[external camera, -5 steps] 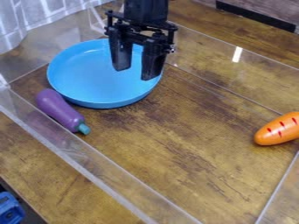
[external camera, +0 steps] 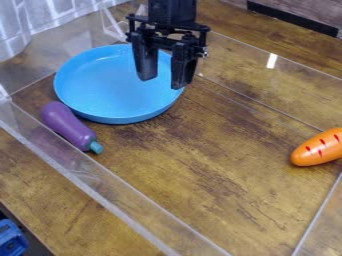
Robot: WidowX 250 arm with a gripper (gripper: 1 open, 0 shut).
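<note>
My black gripper [external camera: 163, 66] hangs over a blue bowl [external camera: 107, 100] at the upper middle, its two fingers apart with nothing visible between them. A purple toy eggplant [external camera: 64, 124] lies left of and below the bowl. An orange toy carrot [external camera: 317, 149] with red marks lies at the right edge.
The wooden floor [external camera: 187, 190] is clear in the middle and lower part. Clear plastic walls run along the sides. A blue object [external camera: 8, 238] shows at the lower left corner.
My gripper has shifted slightly to the right and up. The bowl, eggplant and carrot have not moved.
</note>
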